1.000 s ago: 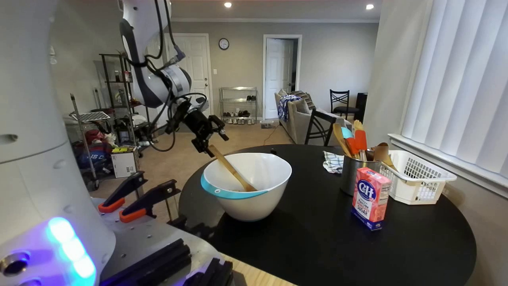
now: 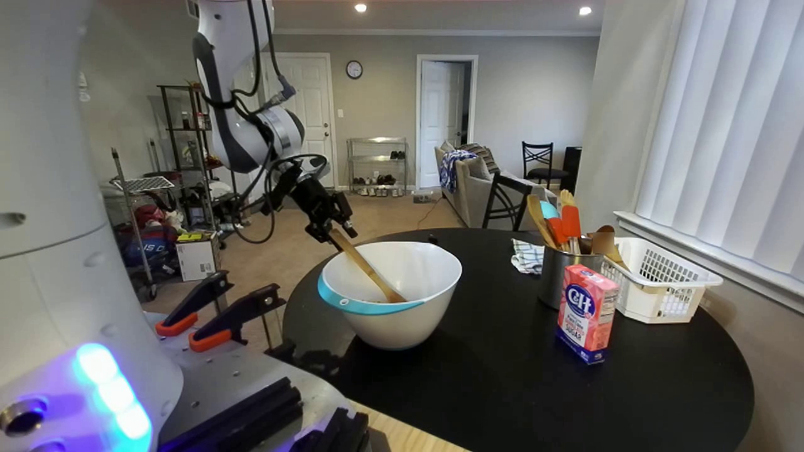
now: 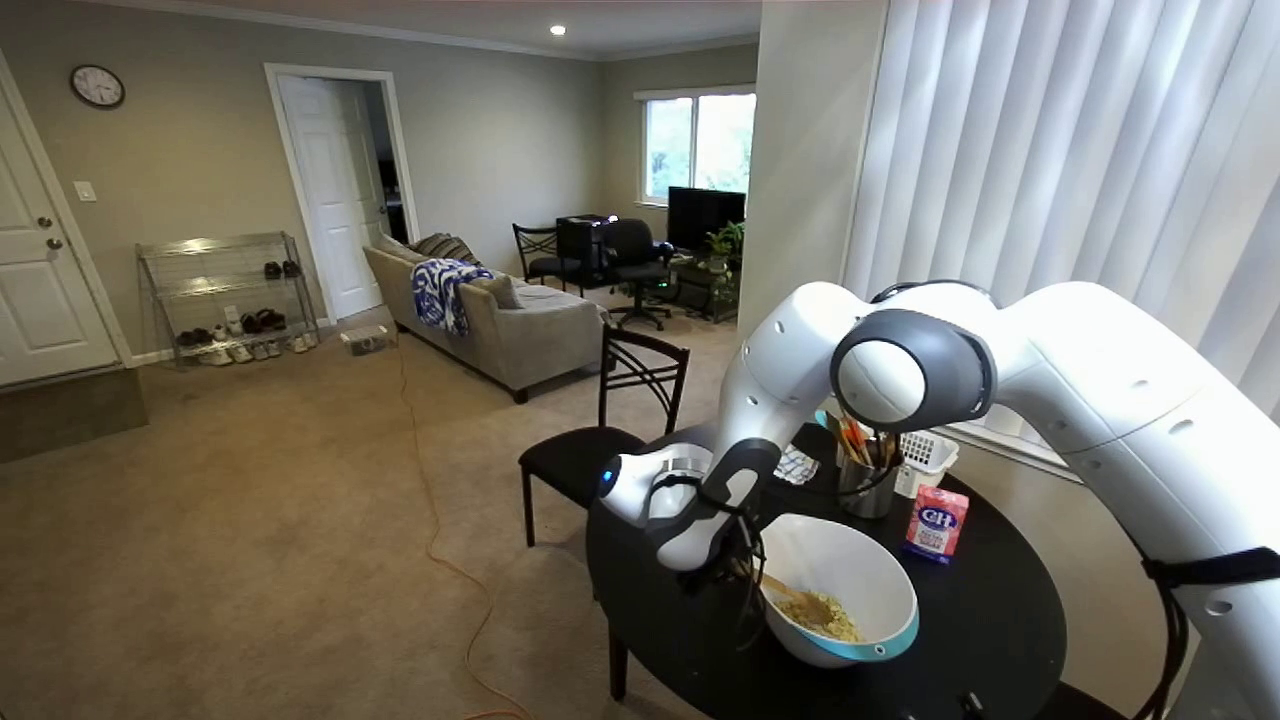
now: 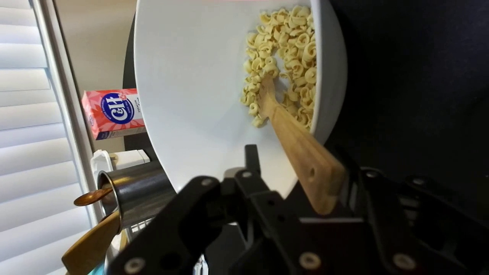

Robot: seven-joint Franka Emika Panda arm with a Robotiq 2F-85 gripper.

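A wooden spoon [image 4: 298, 142] leans in the white mixing bowl [image 2: 411, 263], its handle rising past the rim and its head in the pasta shells [image 4: 300, 50]. At the handle's upper end, my gripper [image 2: 337, 228] is partly open. In the wrist view the handle's end lies between the dark fingers, nearer the right one, with a clear gap to the left one. Whether the right finger touches the wood is hard to see. In exterior view 2, the arm hides most of the gripper.
A pink sugar box [image 2: 586, 312] stands right of the bowl, with a metal utensil holder [image 2: 556, 275] and a white basket [image 2: 656, 282] behind it. A checked cloth [image 2: 527, 257] lies farther back. The black table's [image 2: 482, 392] front is clear.
My gripper's fingers have come closer together around the handle's end, and the arm has shifted very slightly. The spoon and the bowl appear unmoved.
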